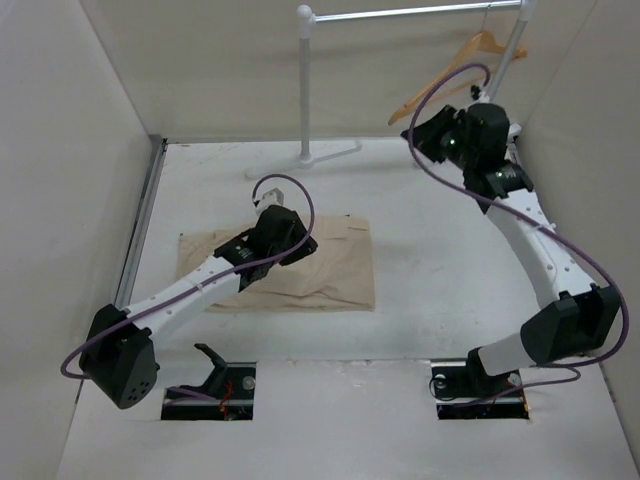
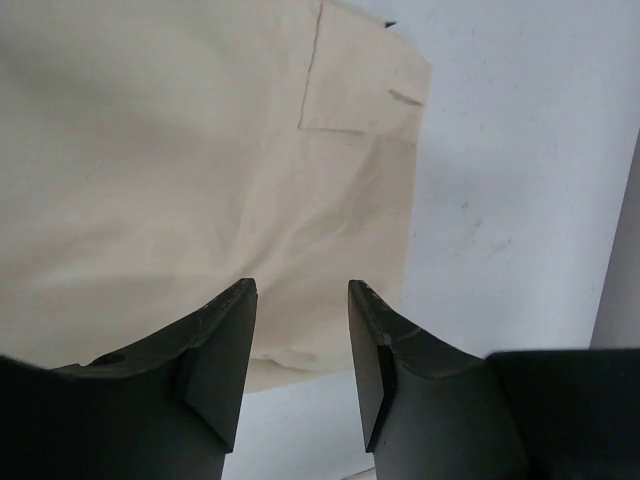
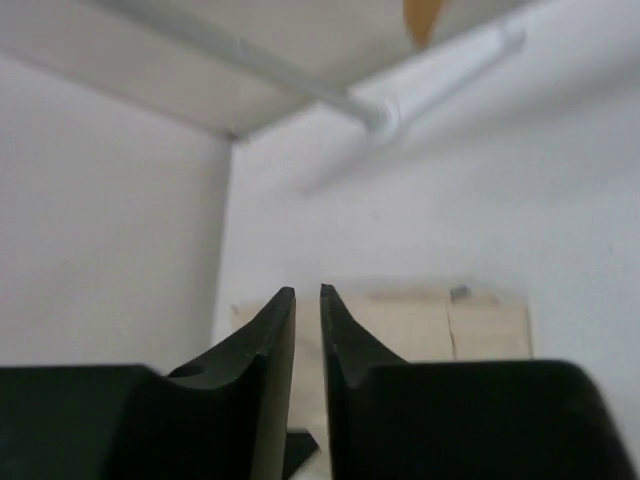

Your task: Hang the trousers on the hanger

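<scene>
Beige trousers [image 1: 340, 265] lie folded flat on the white table, partly hidden under my left arm in the top view. Over them my left gripper is open, and its fingers have only cloth and table in the background. A wooden hanger [image 1: 440, 82] hangs from the rail at the back right. My right gripper [image 1: 410, 140] is raised close to the hanger's left end. Its fingers stand a narrow gap apart in the right wrist view, with nothing visible between them. One tip of the hanger [image 3: 422, 18] shows at that view's top edge, clear of the fingers.
The white rail [image 1: 400, 14] spans two posts; the left post [image 1: 305, 95] stands behind the trousers. My right arm covers much of the other post. Bare table [image 1: 430, 280] lies right of the trousers, and walls close both sides.
</scene>
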